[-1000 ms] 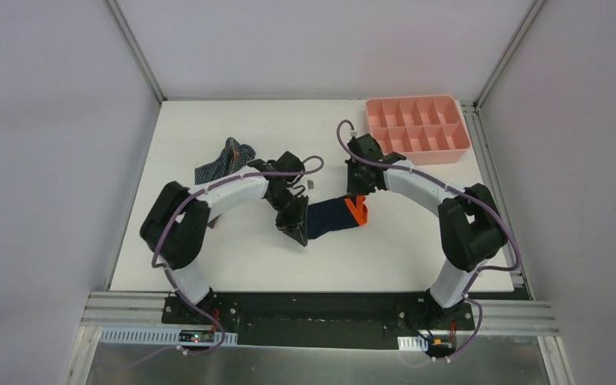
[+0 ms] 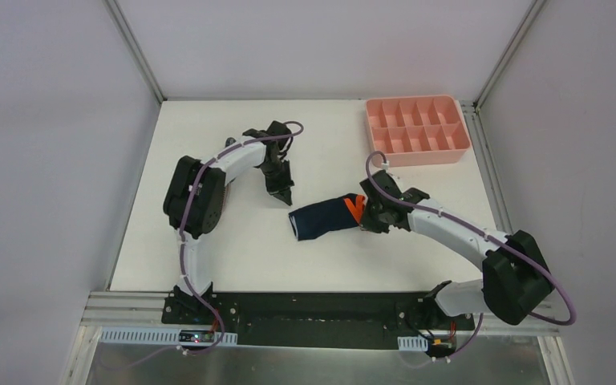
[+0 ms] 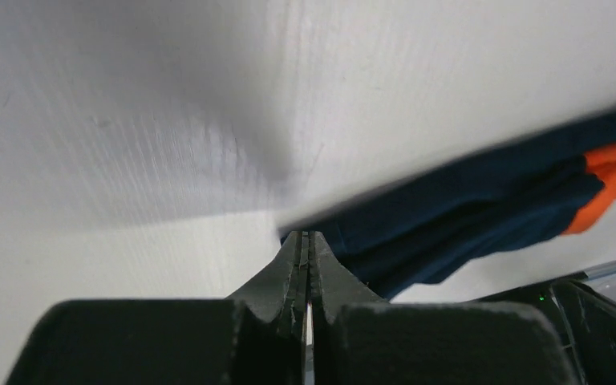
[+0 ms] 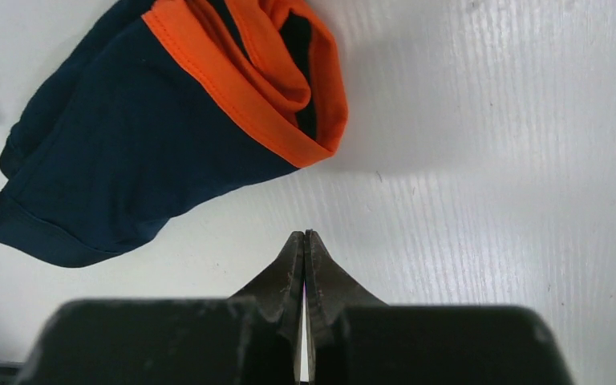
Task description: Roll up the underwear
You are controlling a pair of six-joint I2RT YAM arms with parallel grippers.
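Dark navy underwear [image 2: 322, 218] with an orange band lies folded into a strip in the middle of the table. In the right wrist view the orange band [image 4: 245, 104] is at one end of the navy cloth [image 4: 128, 136], its folds partly open. My left gripper [image 2: 289, 203] hovers just beyond the navy end, shut, and nothing shows between its fingertips in the left wrist view. Over by the orange end, my right gripper [image 2: 374, 229] is also shut, with bare table in front of its tips and the cloth apart from them.
A pink compartment tray [image 2: 417, 159], empty, stands at the back right. Another cloth on the left is mostly hidden under my left arm [image 2: 241, 158]. White table [image 2: 289, 269] lies bare in front of the underwear.
My left gripper has pulled back from the underwear toward the back of the table. My right gripper has come toward the front of the table at the orange end. The underwear looks unmoved.
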